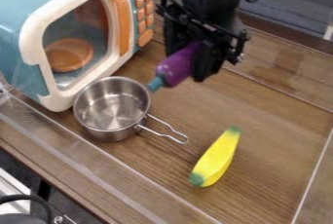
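Observation:
My black gripper [198, 55] hangs at top centre, shut on a purple object with a teal tip [178, 66], which looks like a toy eggplant. It is held in the air just above and right of a steel saucepan [112, 104], whose handle points right. A yellow toy banana [215, 157] lies on the wooden table at lower right.
A blue-and-white toy microwave [53, 72] with orange buttons and an orange plate inside stands at the left. Bare wooden table [274, 121] fills the right side. A dark cable runs at the lower left corner.

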